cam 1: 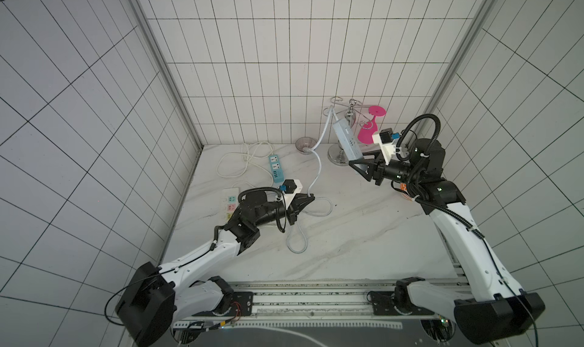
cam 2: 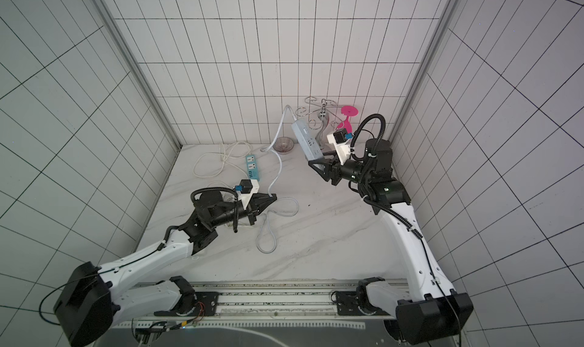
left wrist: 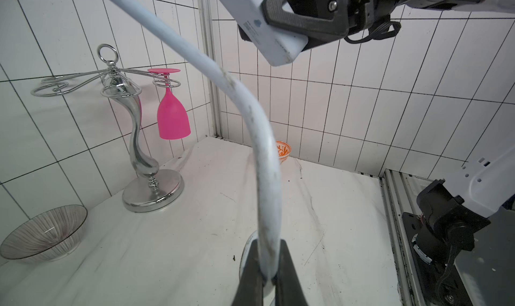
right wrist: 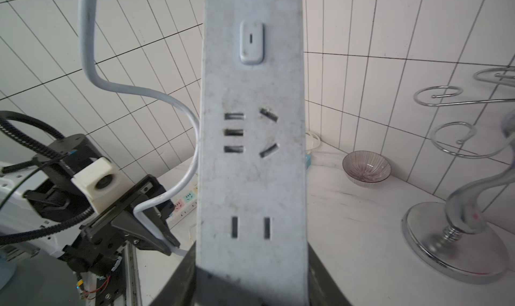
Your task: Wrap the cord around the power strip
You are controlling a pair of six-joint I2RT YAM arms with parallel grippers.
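Observation:
A pale blue-grey power strip (right wrist: pixel 252 182) is held in the air, tilted, with my right gripper (cam 1: pixel 360 168) shut on its lower end. From the strip's upper end, its cord (left wrist: pixel 262 145) arcs over and hangs down toward my left gripper. In the left wrist view the cord runs between the left fingers, which are shut on it. Beyond that grip the cord lies in loose loops on the table (cam 1: pixel 297 249). No turn of cord shows around the strip's body.
A metal stand (left wrist: pixel 140 145) carrying a pink goblet (left wrist: pixel 173 118) and a ribbed bowl (right wrist: pixel 366 167) stand at the back. Other power strips, one teal (cam 1: pixel 276 168) and one white (right wrist: pixel 182 205), lie at left. The table's front right is clear.

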